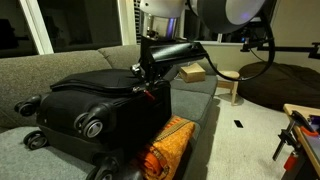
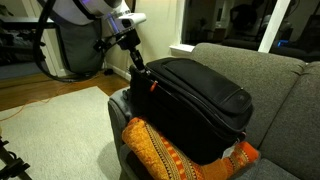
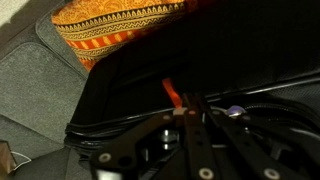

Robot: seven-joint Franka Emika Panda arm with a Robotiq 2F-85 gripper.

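Observation:
A black soft-sided suitcase (image 1: pixel 125 115) lies on the grey sofa with its wheels toward the left of exterior view 1. My gripper (image 1: pixel 143 74) is at the suitcase's upper edge, by the zipper line. In the wrist view, the fingertips of the gripper close in beside a red zipper pull (image 3: pixel 172 93). They look shut on that pull, though dark surroundings hide the exact grip. From the other side, exterior view 2 has the gripper (image 2: pixel 138 62) at the suitcase's (image 2: pixel 195 105) near top corner.
An orange patterned cushion (image 2: pixel 160 150) is wedged against the suitcase's side. Grey sofa (image 2: pixel 255 75) surrounds it. Behind stands a cardboard box (image 1: pixel 192 73). Open floor (image 1: pixel 240 150) lies on the right of exterior view 1, with a wooden table (image 1: pixel 305 140) beyond.

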